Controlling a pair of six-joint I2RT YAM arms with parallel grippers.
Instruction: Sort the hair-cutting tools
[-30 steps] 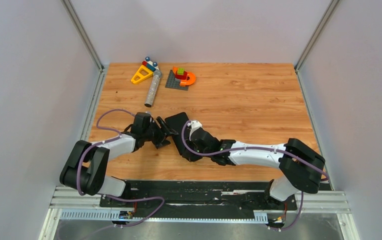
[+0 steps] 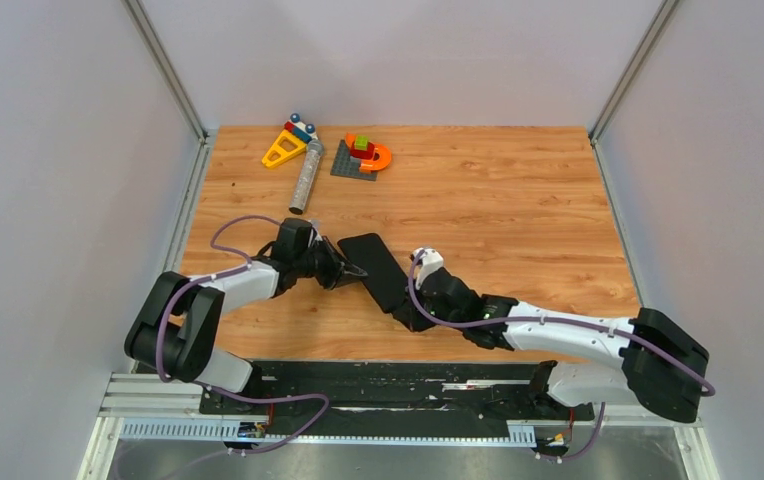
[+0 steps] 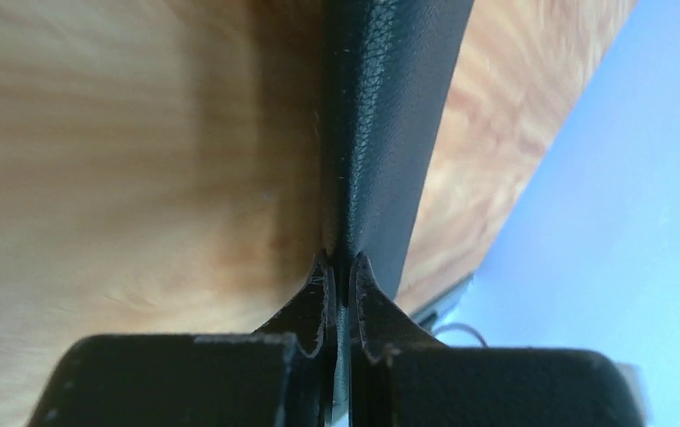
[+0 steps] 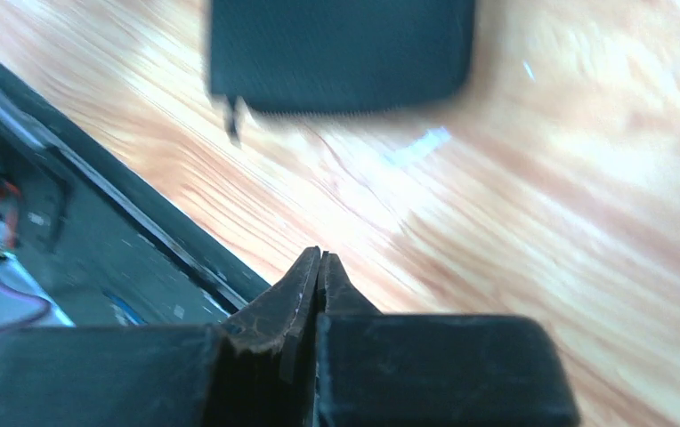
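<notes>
A black zippered case (image 2: 373,262) lies at the front middle of the table, its long axis slanted. My left gripper (image 2: 358,275) is shut at the case's left edge; in the left wrist view its fingertips (image 3: 363,271) meet on that dark edge, and I cannot tell whether any of it is pinched between them. My right gripper is shut with nothing showing between its fingers, over bare wood just off the case's zippered end (image 4: 336,71). The case's contents are hidden.
At the back left lie a yellow toy piece with blocks (image 2: 283,147), a speckled silver cylinder (image 2: 307,177) and a grey plate (image 2: 343,165) with orange and red pieces. The right half of the back table is clear. The table's front edge is near the right gripper.
My left gripper has shut and moved right along with the case, which has shifted right and slightly toward the front. My right arm has moved right, uncovering more of the case.
</notes>
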